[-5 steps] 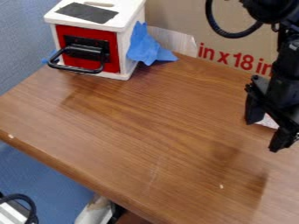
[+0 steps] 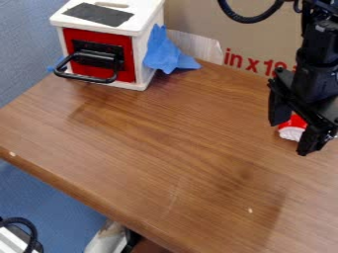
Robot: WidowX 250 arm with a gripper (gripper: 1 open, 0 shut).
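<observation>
My black gripper hangs at the right of the wooden table, low over its surface. Just behind and beside its fingers is a red object with a white part, partly hidden by the gripper. Whether the fingers are apart or closed on anything is unclear in this view.
A white toy oven with a red front and black handle stands at the back left, with blue cloths beside it. A cardboard panel with red print lines the back. The middle and front left of the table are clear.
The gripper has shifted slightly left and up in the picture, and more of the red object behind it now shows.
</observation>
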